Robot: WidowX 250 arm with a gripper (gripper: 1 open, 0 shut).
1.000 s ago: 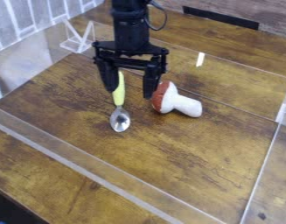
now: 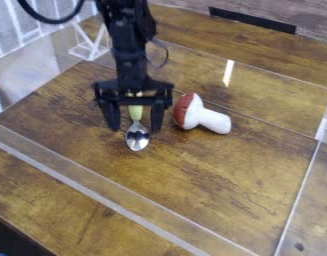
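My black gripper (image 2: 132, 98) hangs over a spoon (image 2: 136, 136) with a pale yellow-green handle and a silver bowl, which lies on the wooden table. Its fingers point down on both sides of the handle and are blurred; I cannot tell whether they hold it. Just right of the gripper lies a white bottle-shaped object (image 2: 206, 118) with a red end.
The wooden table (image 2: 239, 190) is clear at the front and right. Clear panels edge the left and right sides. A small white strip (image 2: 229, 73) lies toward the back.
My gripper has moved slightly left and down over the spoon's handle. The spoon and the white object look unmoved.
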